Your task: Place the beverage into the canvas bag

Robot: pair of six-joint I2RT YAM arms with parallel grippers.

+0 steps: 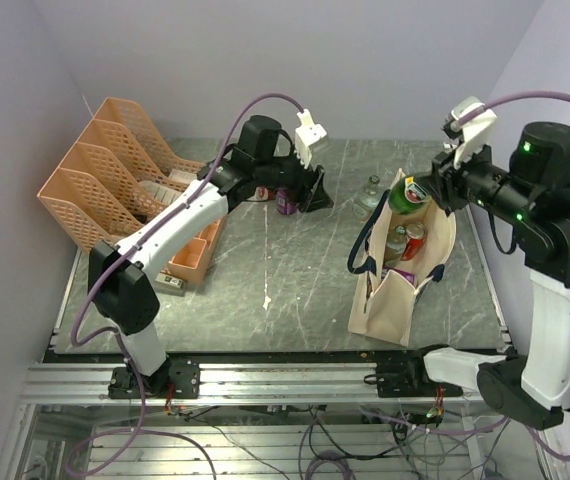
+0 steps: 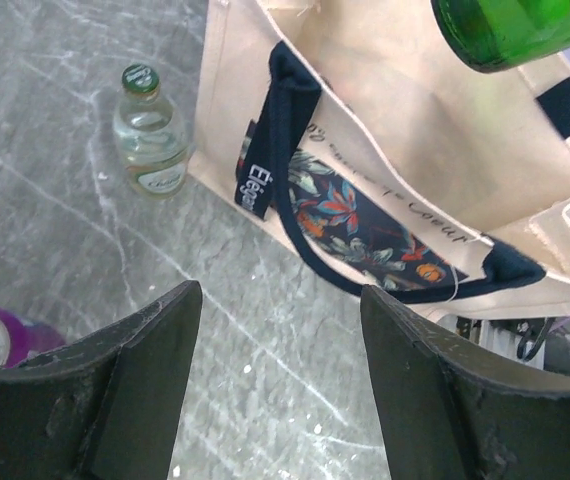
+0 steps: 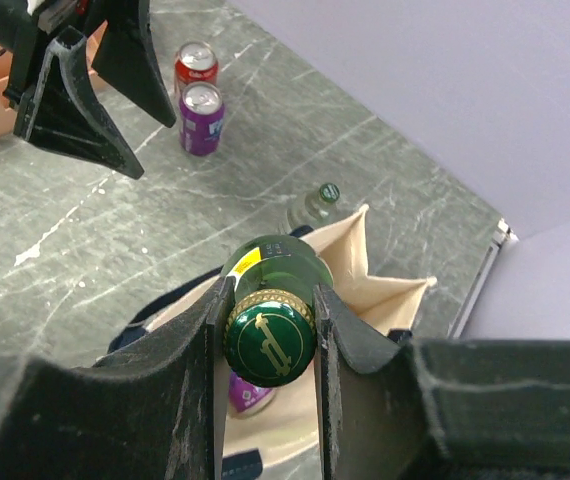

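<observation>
My right gripper is shut on a green bottle [image 3: 270,340], held over the cream canvas bag [image 1: 385,310], which contains a red can [image 1: 415,238], a clear bottle and a purple item. My left gripper is open with nothing between its fingers, left of the bag and above the table near a purple can [image 1: 285,205]. A clear bottle [image 2: 150,140] stands just outside the bag at its back left.
An orange plastic organizer [image 1: 105,180] fills the table's left side. A red can [image 3: 196,65] stands behind the purple can. The grey table [image 1: 295,290] is clear at the front middle.
</observation>
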